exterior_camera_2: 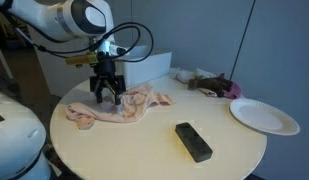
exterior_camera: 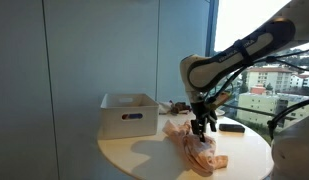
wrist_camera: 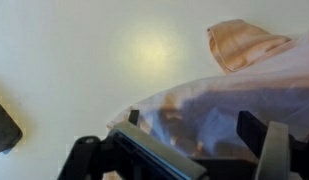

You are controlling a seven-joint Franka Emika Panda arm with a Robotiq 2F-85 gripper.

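A crumpled pale pink cloth (exterior_camera: 199,157) is spread over the round white table; it is also seen as the folded cloth (exterior_camera_2: 134,104) in the second exterior view. Over it stands my gripper (exterior_camera: 203,133), pointing down with its fingers apart. In the wrist view the two dark fingertips (wrist_camera: 251,128) are wide apart at the lower edge, with the cloth (wrist_camera: 209,110) below and between them. No part of the cloth looks pinched. Whether the fingers touch the cloth cannot be told.
A white bin (exterior_camera: 129,116) stands at the table's back. A black box (exterior_camera_2: 193,142) and an empty white plate (exterior_camera_2: 264,115) lie apart from the cloth. Several small dark and coloured items (exterior_camera_2: 216,84) sit along the far edge. The table's front (exterior_camera_2: 139,150) is clear but for the black box.
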